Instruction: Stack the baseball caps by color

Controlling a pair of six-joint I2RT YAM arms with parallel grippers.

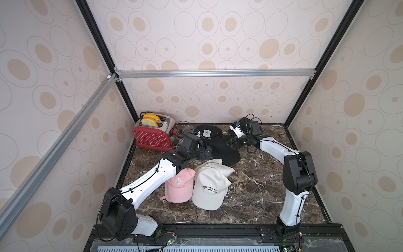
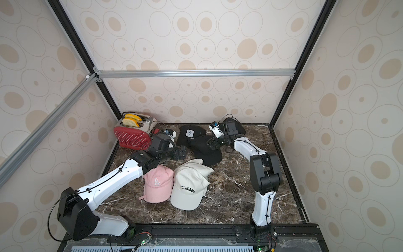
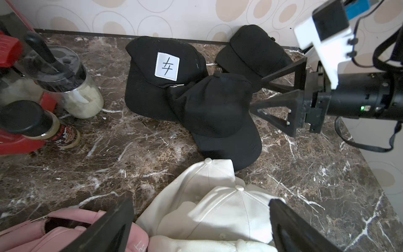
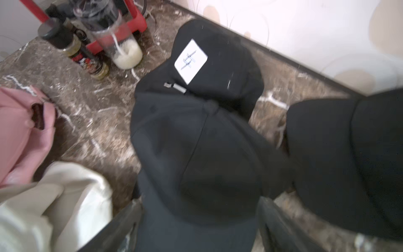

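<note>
Three black caps lie at the back: a patched one (image 1: 203, 129), a plain one (image 3: 216, 107) overlapping it in front, another (image 3: 251, 50) to the right. A stack of white caps (image 1: 210, 184), the front reading COLORADO, sits front centre beside a pink cap (image 1: 178, 184). My right gripper is over the middle black cap's right side, fingers apart with nothing visibly held. My open left gripper is above the pink and white caps, pointing toward the back.
At back left stand a red rack (image 1: 149, 138) with a yellow-topped item, a clear jar (image 3: 86, 96) and a spice bottle (image 3: 63, 134). The counter (image 1: 260, 193) is clear at front right.
</note>
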